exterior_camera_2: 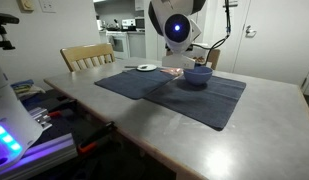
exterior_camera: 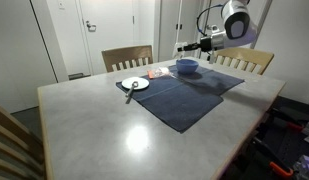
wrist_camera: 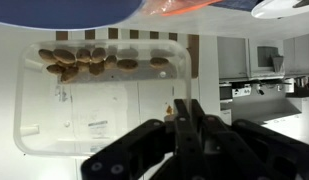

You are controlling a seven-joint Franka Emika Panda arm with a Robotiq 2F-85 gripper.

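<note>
A clear, box-like container (wrist_camera: 89, 105) fills the left of the wrist view, with several almonds (wrist_camera: 94, 60) gathered along its upper side. My gripper is shut on the container's wall. In exterior view 1 the gripper (exterior_camera: 184, 47) is at the far right end of the table, holding the container above a blue bowl (exterior_camera: 187, 66). The same bowl (exterior_camera_2: 198, 75) stands on the dark cloth in exterior view 2. Its inside is hidden in both exterior views.
A white plate (exterior_camera: 136, 83) with a utensil (exterior_camera: 130, 94) sits left of the bowl. An orange-and-white packet (exterior_camera: 158, 72) lies between them. Dark cloth (exterior_camera: 184, 105) covers part of the table; chairs stand round it, and the table's left side is clear.
</note>
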